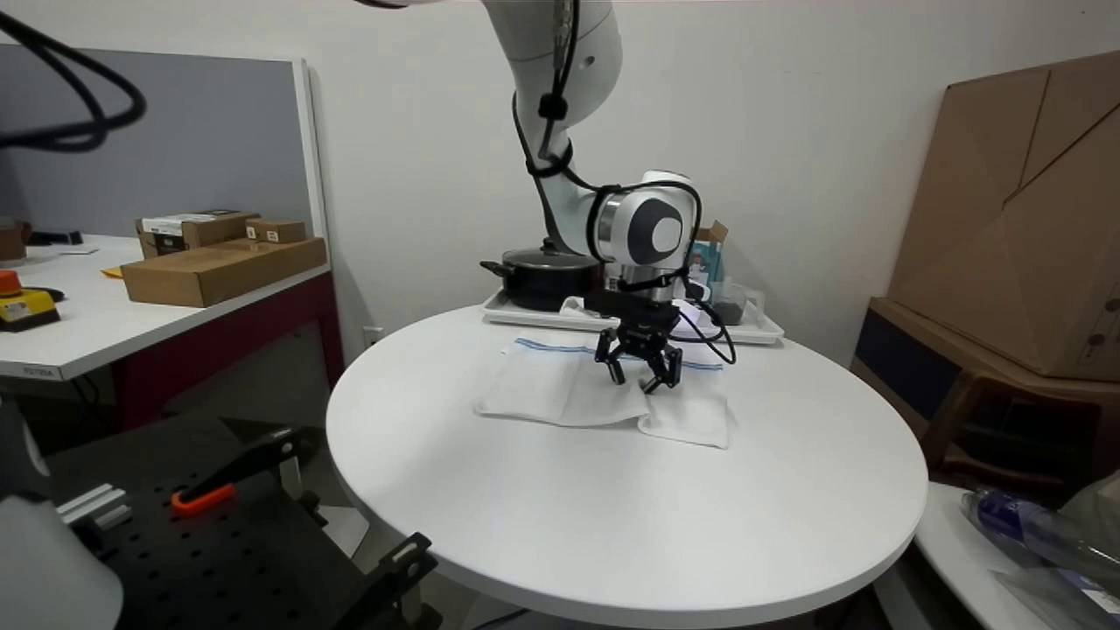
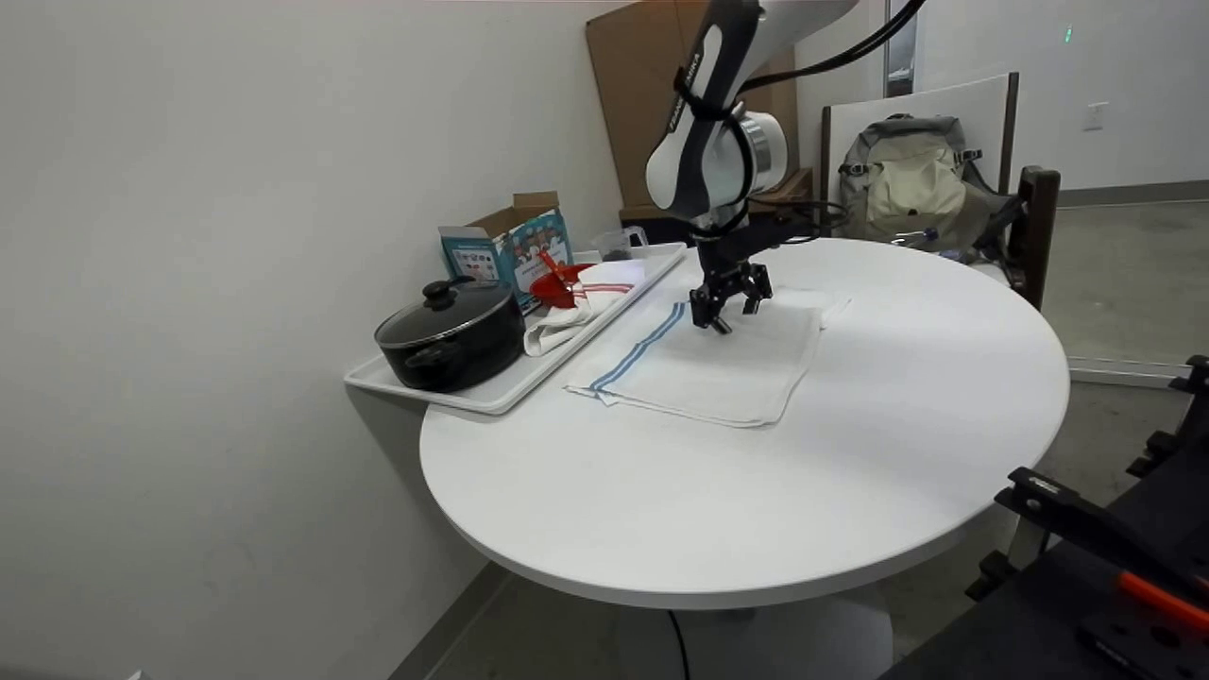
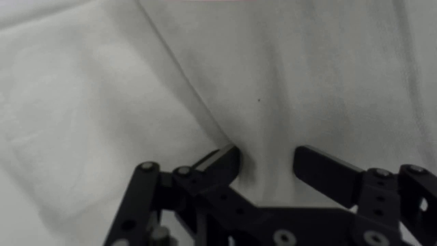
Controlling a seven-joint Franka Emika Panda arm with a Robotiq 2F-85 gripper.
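Note:
A white towel (image 1: pixel 551 383) with blue stripes along its back edge lies spread on the round white table (image 1: pixel 609 514), with folds and a step in its front edge. My gripper (image 1: pixel 633 382) is down at the towel, right of its middle. In exterior view 2 the gripper (image 2: pixel 737 318) stands over the towel (image 2: pixel 725 374) near its far part. The wrist view shows the fingers part open, the left finger (image 3: pixel 223 166) at a crease in the towel (image 3: pixel 340 82). Cloth bulges slightly between the two fingers; whether it is pinched cannot be made out.
Along the wall, a white tray (image 2: pixel 510 395) holds a black lidded pot (image 2: pixel 448 346), a red bowl (image 2: pixel 555 291), a red-striped cloth (image 2: pixel 601 300) and a blue carton (image 2: pixel 533 249). The front of the table is clear.

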